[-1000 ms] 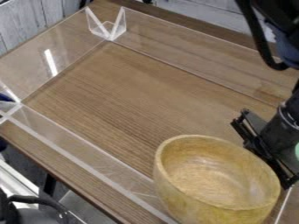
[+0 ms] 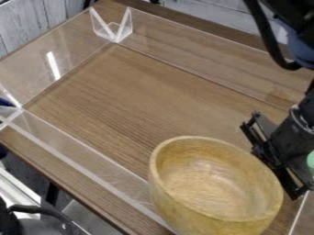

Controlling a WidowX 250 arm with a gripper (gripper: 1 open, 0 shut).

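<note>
A wooden bowl (image 2: 214, 184), light yellowish and empty, stands at the lower middle right of the table. My black gripper (image 2: 276, 156) is at the right edge, just right of and above the bowl's rim, angled down. It looks shut, with nothing visible held in it. Part of a green object shows behind it at the far right.
The wooden table (image 2: 135, 92) has clear acrylic borders along its sides, with a clear bracket (image 2: 112, 30) at the back left corner. The middle and upper left of the surface are bare. Dark equipment sits off the table at the lower left.
The bowl has shifted a little to the left, away from the right edge. My gripper has moved slightly, staying beside the bowl.
</note>
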